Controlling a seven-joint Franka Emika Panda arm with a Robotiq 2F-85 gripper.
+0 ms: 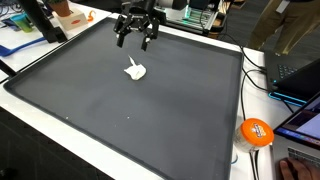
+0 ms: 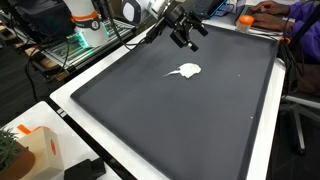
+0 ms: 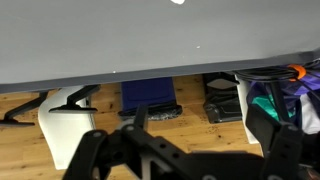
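Observation:
A small white item [image 1: 136, 72], perhaps cloth or paper, lies on the grey tabletop with a thin pointed end sticking out to one side. In exterior view 2 the same white item [image 2: 189, 71] rests flat near the middle of the table. My gripper [image 1: 132, 44] is above the table, beyond the white item in exterior view 1 and apart from it. Its fingers are spread open with nothing between them, as the gripper [image 2: 197, 40] also shows in exterior view 2. In the wrist view only a sliver of the white item [image 3: 178, 1] appears at the top edge.
The grey tabletop [image 1: 180, 110] is otherwise clear inside its rim. An orange-topped container [image 1: 254, 133] stands on the table's rim at the right. Beyond the table edge in the wrist view are a wooden floor [image 3: 200, 136], cables [image 3: 265, 74] and dark equipment.

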